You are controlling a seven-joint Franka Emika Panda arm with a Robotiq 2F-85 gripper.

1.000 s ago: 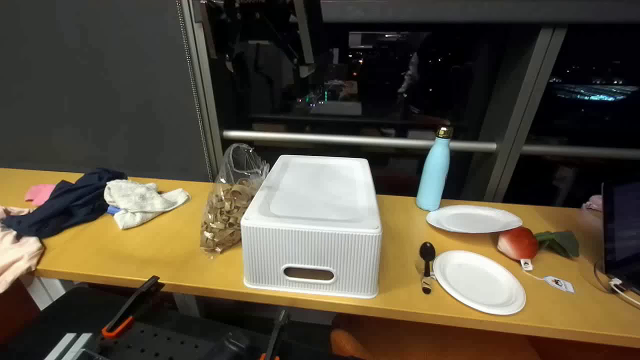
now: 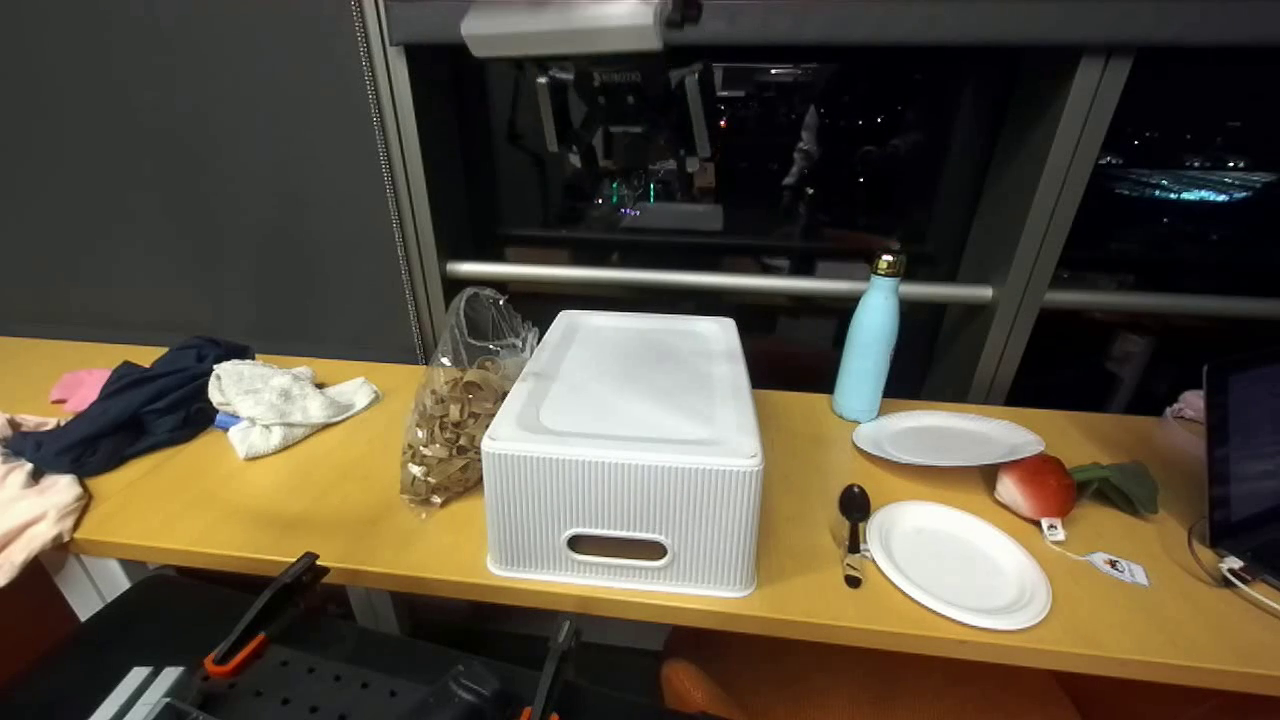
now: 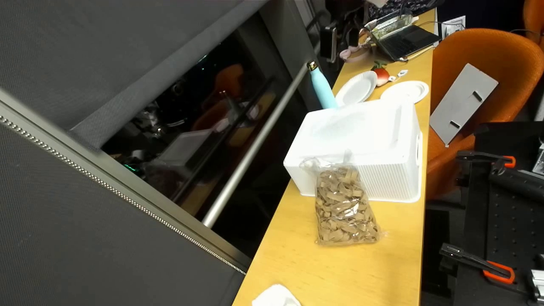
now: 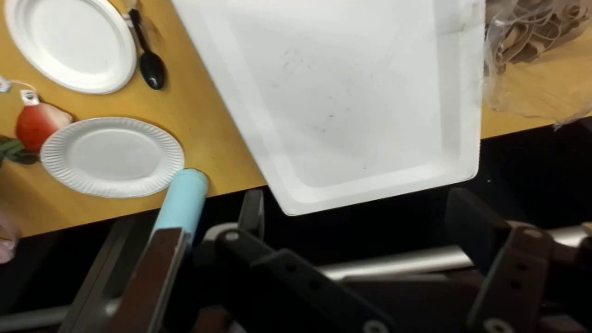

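High above the white ribbed box (image 2: 621,510), my gripper (image 2: 633,158) hangs in front of the dark window. It is open, its two fingers spread wide with nothing between them. In the wrist view the gripper shows its parted fingertips beyond the window-side edge of the box's lid (image 4: 344,100). On the table to the right of the box stand a light blue bottle (image 2: 869,348), two white plates and a black spoon (image 2: 854,516). The smooth plate (image 2: 957,564) lies near the front edge; the ridged plate (image 2: 948,438) rests by the bottle.
A clear bag of brown paper strips (image 3: 342,209) leans beside the box. A red and white plush vegetable (image 2: 1036,486) lies near the plates, with a laptop (image 2: 1244,468) farther right. Cloths (image 2: 282,402) fill the far left. Bare table separates them from the bag.
My gripper has shifted right in exterior view 1 and looks smaller and turned. A white part of the arm now shows above it. The objects on the table have not moved.
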